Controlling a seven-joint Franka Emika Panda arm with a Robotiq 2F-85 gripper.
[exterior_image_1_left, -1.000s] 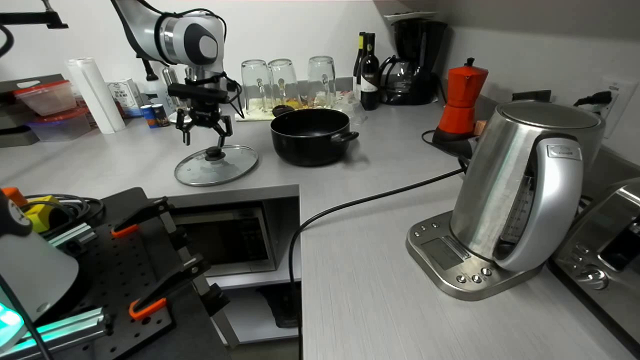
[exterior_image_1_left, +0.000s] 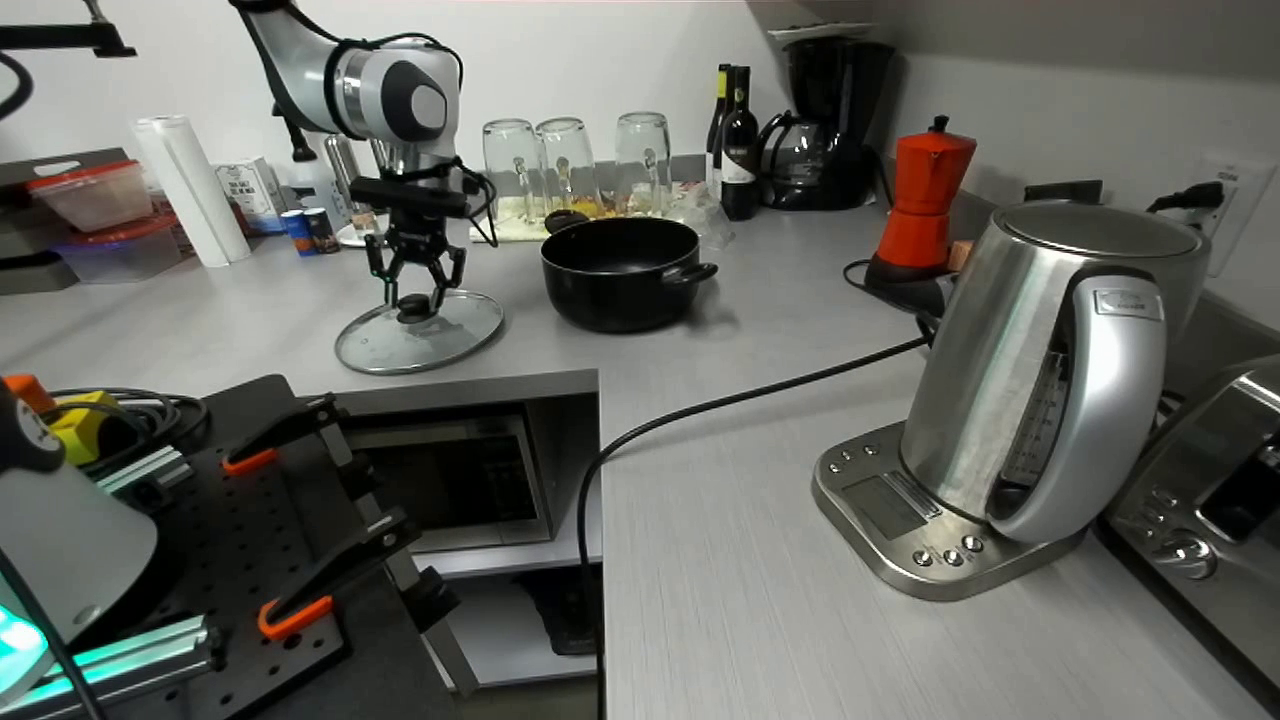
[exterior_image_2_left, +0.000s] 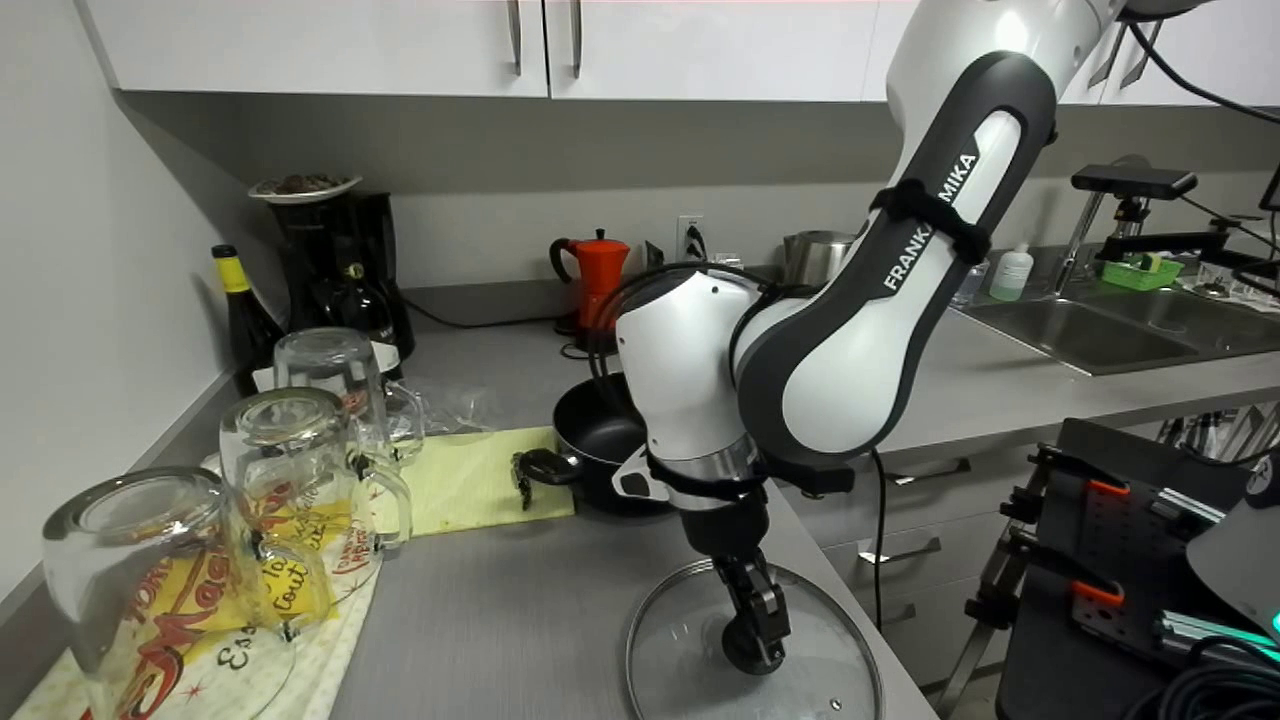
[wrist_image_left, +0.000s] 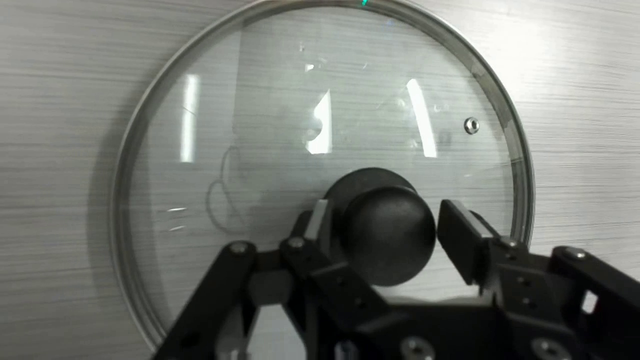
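A round glass lid (exterior_image_1_left: 381, 346) with a metal rim lies flat on the counter, close to its front edge. Its black knob (wrist_image_left: 390, 237) stands between the two fingers of my gripper. In the wrist view the left finger is right against the knob, or almost so, while a narrow gap shows on the right side; the fingers are part open. Exterior view 2 shows the same lid (exterior_image_2_left: 798, 690) below the arm, the fingers down at knob height. A black pot (exterior_image_1_left: 618, 294) without a cover sits to the right of the lid in exterior view 1.
Upturned glass mugs (exterior_image_1_left: 564, 162) stand on a cloth behind the pot. A power cord (exterior_image_1_left: 744, 396) crosses the counter toward the kettle (exterior_image_1_left: 1008, 360). Bottles (exterior_image_1_left: 738, 150) and a red moka pot (exterior_image_1_left: 924, 198) stand farther back. Bare counter lies left of the lid.
My gripper has come down around the knob, and its fingers are closer together than before. The lid has shifted slightly left in exterior view 1.
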